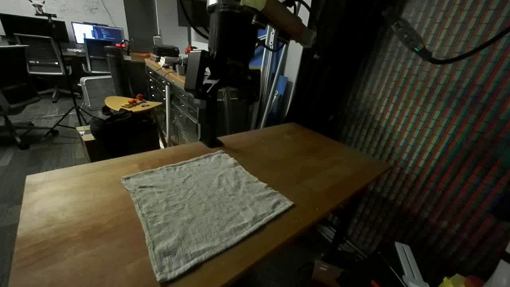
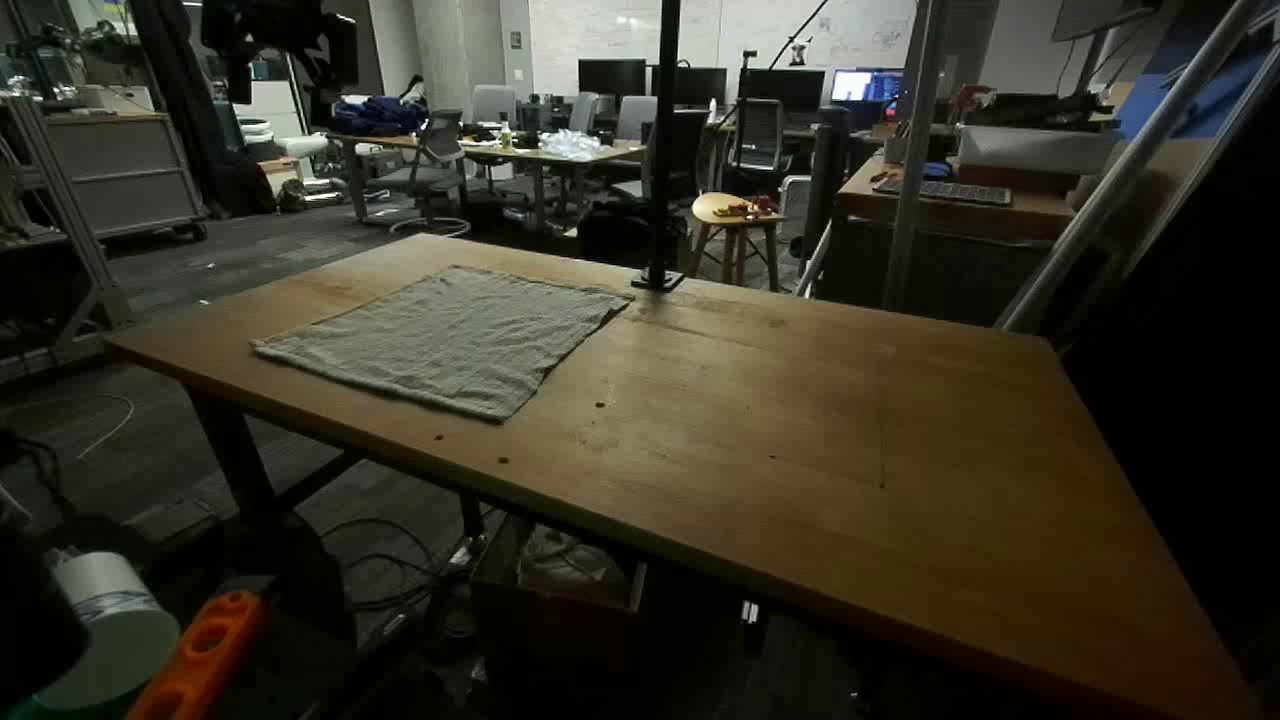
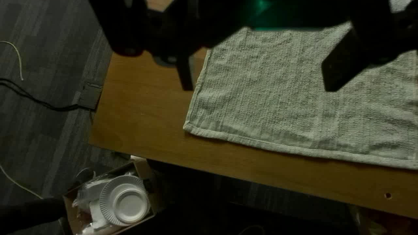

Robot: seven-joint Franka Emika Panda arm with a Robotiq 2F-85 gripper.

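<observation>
A grey-white cloth (image 1: 203, 210) lies spread out flat on the wooden table (image 1: 306, 158), lightly wrinkled. In exterior view 2 the same cloth (image 2: 450, 342) covers part of the table's left half. My gripper is open in the wrist view, with its two dark fingers wide apart and nothing held between them. One finger (image 3: 184, 73) appears over the cloth's left edge, the other over its middle. The dark arm (image 1: 232, 38) hangs above the table in exterior view 1; its fingertips are hard to make out there.
A black post (image 2: 663, 156) stands on a small base at the table's far edge. The table's right half is bare in exterior view 2. Below the table edge, the wrist view shows a cardboard box with white plates (image 3: 127, 201) in it.
</observation>
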